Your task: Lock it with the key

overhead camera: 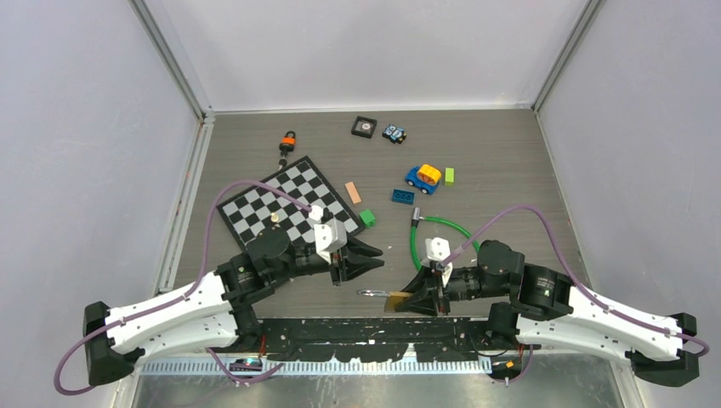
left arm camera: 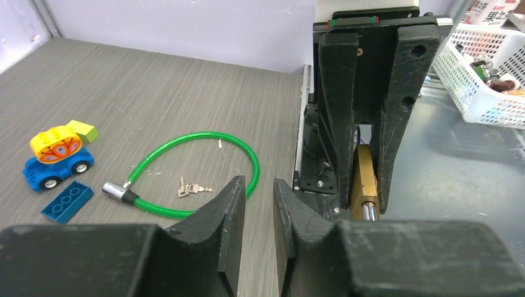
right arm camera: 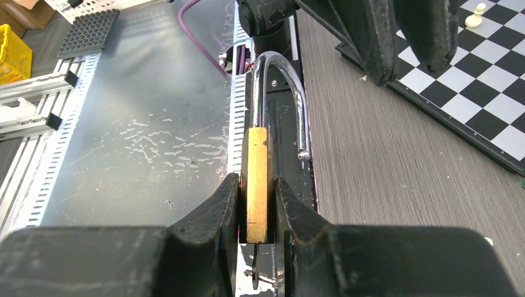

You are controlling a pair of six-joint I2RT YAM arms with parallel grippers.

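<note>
My right gripper is shut on a brass padlock point(right arm camera: 257, 185), its silver shackle point(right arm camera: 297, 99) pointing toward my left arm. Below the padlock a thin metal piece with a ring point(right arm camera: 255, 269) hangs, perhaps a key. My left gripper is slightly apart at the fingertips with nothing visible between them; in the top view it is left of and above the padlock point(overhead camera: 395, 301). Small keys point(left arm camera: 193, 189) lie inside the green cable loop point(left arm camera: 210, 135) in the left wrist view.
A chessboard point(overhead camera: 298, 187) lies behind my left arm. Toy cars point(overhead camera: 422, 180), blocks point(overhead camera: 402, 195) and small objects are scattered farther back. The front table edge runs below both grippers.
</note>
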